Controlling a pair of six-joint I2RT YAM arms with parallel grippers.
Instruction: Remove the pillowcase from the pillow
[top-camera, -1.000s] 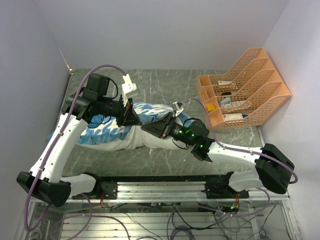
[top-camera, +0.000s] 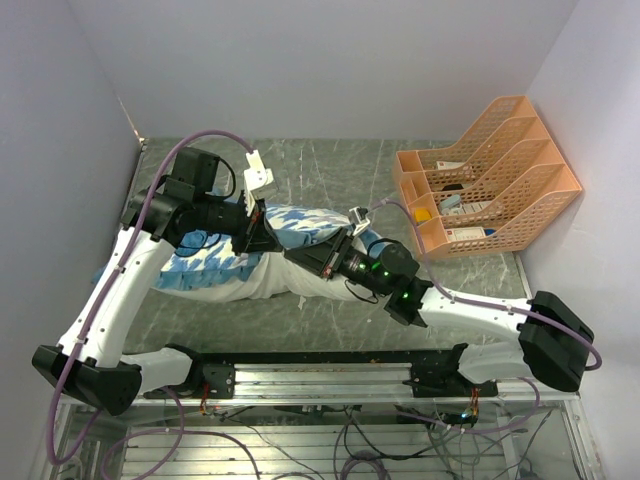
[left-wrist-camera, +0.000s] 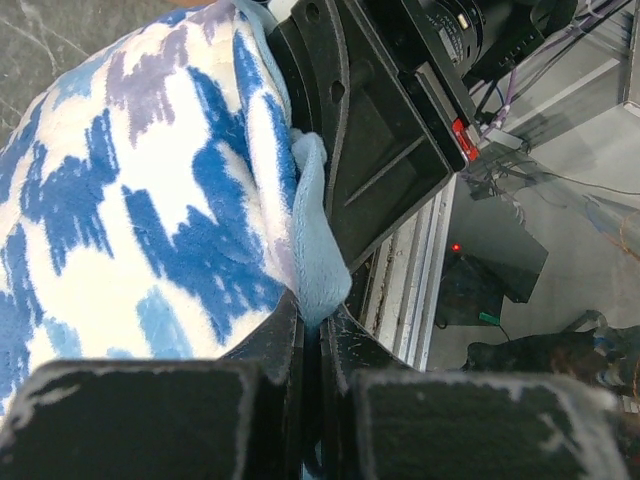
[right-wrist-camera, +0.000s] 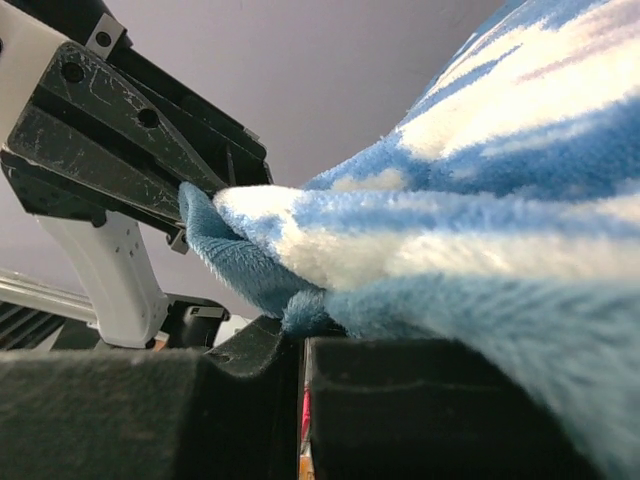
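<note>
The blue-and-white patterned pillowcase (top-camera: 215, 268) lies over the white pillow (top-camera: 275, 275), which shows along its front side. In the left wrist view, a bunched light-blue fold of the pillowcase (left-wrist-camera: 320, 265) runs down into my left gripper, shut on it. My right gripper is close beside the left one, its fingers together at the blue hem of the pillowcase (right-wrist-camera: 275, 272); a thin bit of cloth appears pinched at the tips. Between the two grippers a short stretch of the cloth is pulled up. The arms hide part of the pillow from above.
An orange divided rack (top-camera: 485, 180) holding small items stands at the back right. Bare grey table (top-camera: 320, 175) shows behind the pillow and in front of it. Walls close in on both sides, and metal rails (top-camera: 320, 380) line the front edge.
My right arm has shifted slightly right and toward the front. The left arm and the pillow look unmoved.
</note>
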